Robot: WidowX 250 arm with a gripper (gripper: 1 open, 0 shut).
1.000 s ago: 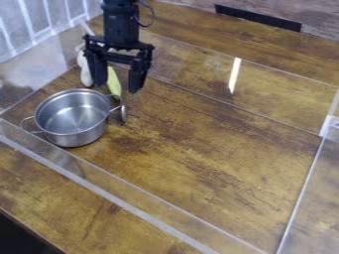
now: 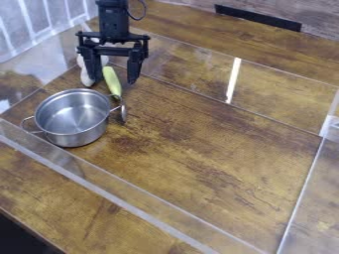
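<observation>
The black gripper (image 2: 113,65) hangs at the upper left with its fingers apart and nothing visible held. Just under it lie a long light-green object (image 2: 114,85) and a white object (image 2: 86,71), partly hidden by the gripper. A steel pot (image 2: 70,120) with side handles sits at the left, nearer the camera. A thin silver utensil (image 2: 122,114) is by the pot's right side.
Clear low walls surround the wooden work surface (image 2: 212,149). The middle and right of the surface are bare. A dark slot lies at the far top edge.
The gripper has moved back, away from the pot and up in the view, and slightly left. The pot and the objects beside it look unmoved.
</observation>
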